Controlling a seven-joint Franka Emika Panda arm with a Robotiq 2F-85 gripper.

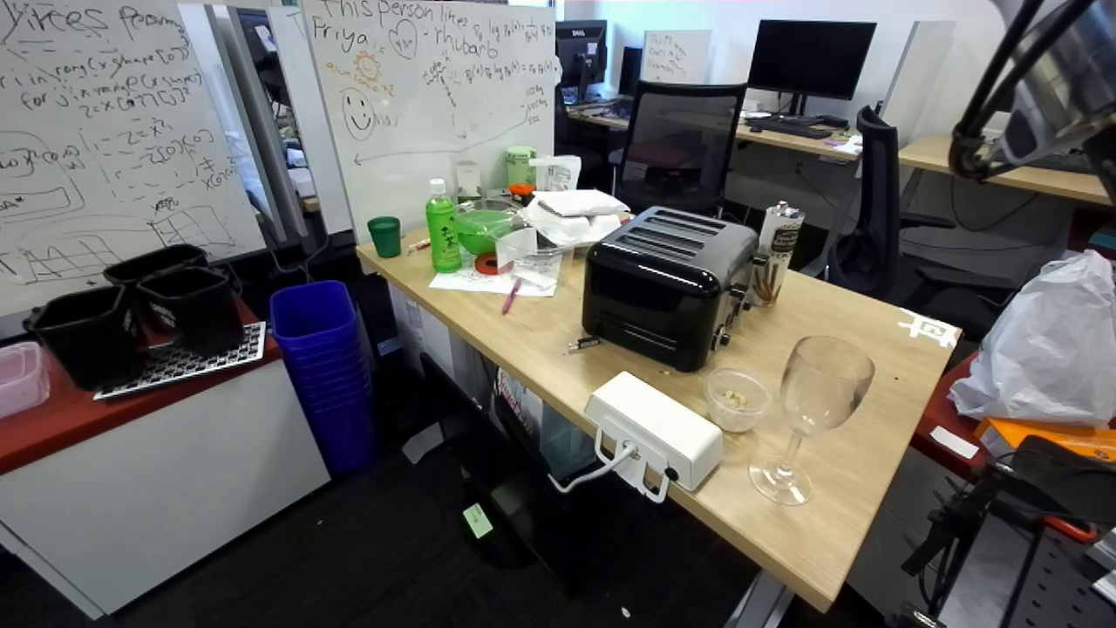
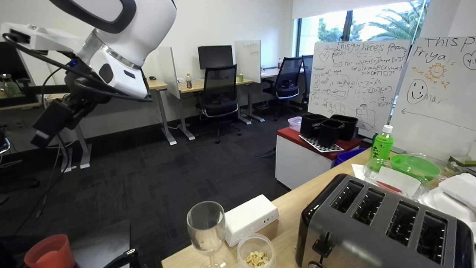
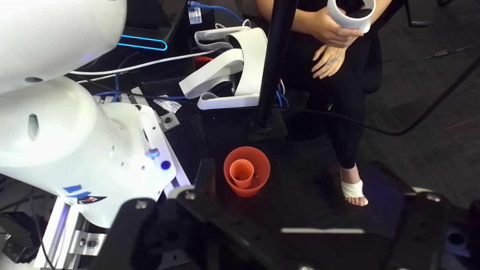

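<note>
My gripper stands open in the wrist view, its dark fingers wide apart with nothing held between them. Below it, on a dark surface, a large red cup has a smaller orange cup inside. Exterior view 2 shows the gripper hanging at the left, well above the red cup and away from the table. On that table are a black toaster, a clear wine glass and a clear tub with small pale pieces. The gripper's fingers are outside exterior view 1.
A white power box lies along the table's edge. Behind the toaster are a green bottle and a green bowl. In the wrist view, a black pole and a seated person's hands are near the cups.
</note>
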